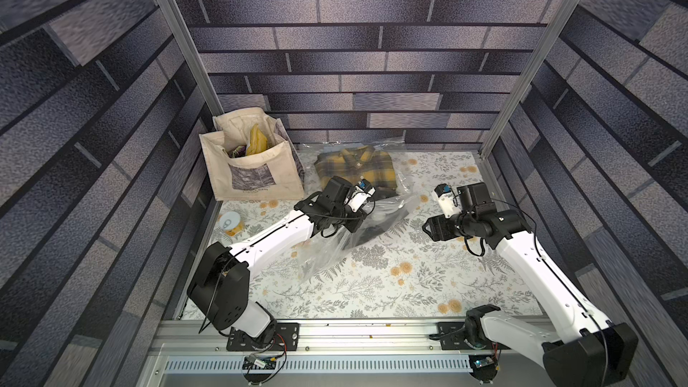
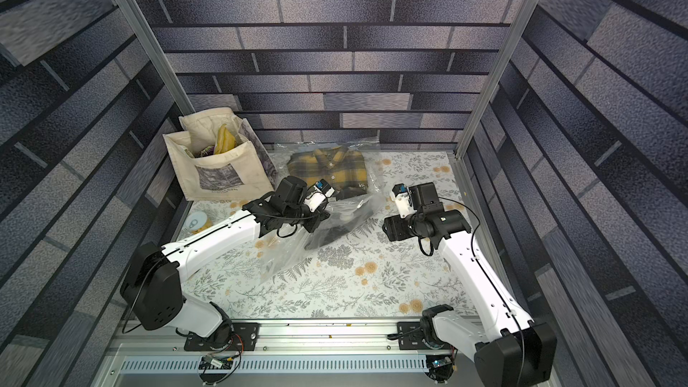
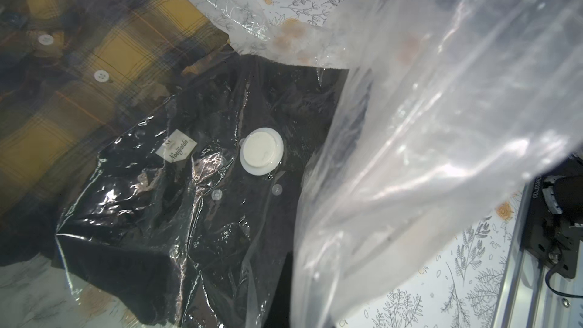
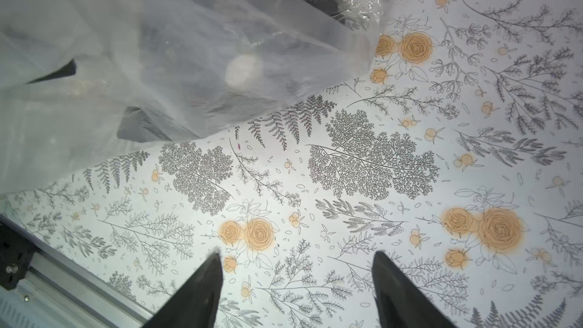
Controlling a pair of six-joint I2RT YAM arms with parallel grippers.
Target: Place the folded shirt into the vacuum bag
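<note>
The folded yellow-and-dark plaid shirt [image 1: 358, 166] lies at the back of the table. Clear vacuum bag [image 1: 372, 225] film spreads around it and forward. In the left wrist view, glossy film with a round white valve [image 3: 262, 150] covers a dark section bearing a label [image 3: 176, 145]; whether film also covers all the plaid [image 3: 130, 54], I cannot tell. Just in front of the shirt, my left gripper [image 1: 354, 223] is shut on a thin fold of raised bag film. My right gripper stands open and empty, right of the bag, above bare tablecloth.
A cream tote bag [image 1: 258, 179] holding yellow items stands at the back left. A can [image 1: 230, 223] sits in front of it. The patterned tablecloth [image 1: 401, 294] is clear at the front middle and right.
</note>
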